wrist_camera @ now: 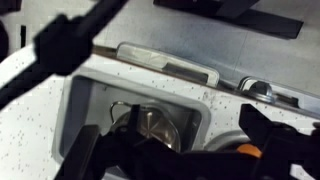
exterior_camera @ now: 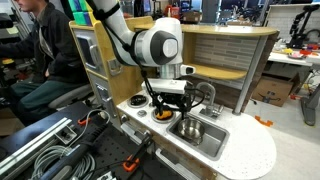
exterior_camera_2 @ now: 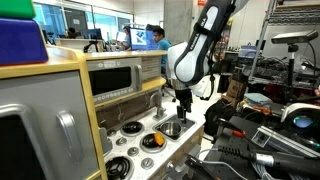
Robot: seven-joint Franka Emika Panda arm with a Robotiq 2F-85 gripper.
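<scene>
My gripper (exterior_camera: 187, 98) hangs in the air over the toy kitchen counter, around the stove and sink. In the wrist view its dark fingers (wrist_camera: 262, 138) stand wide apart; it is open, with nothing visible between them. A shiny metal pot (wrist_camera: 157, 124) sits in the grey sink (exterior_camera: 211, 143). An orange item (exterior_camera: 163, 115) lies on the front burner area beside the sink; its shape is too small to make out. In the wrist view that orange item (wrist_camera: 248, 150) is partly covered by a finger.
A tall faucet (exterior_camera: 208, 92) rises behind the sink, and a wooden shelf (exterior_camera: 215, 72) runs along the back. The white counter (exterior_camera: 246, 150) right of the sink is bare. A microwave (exterior_camera_2: 115, 80) stands above the stove side. Cables lie at the front left.
</scene>
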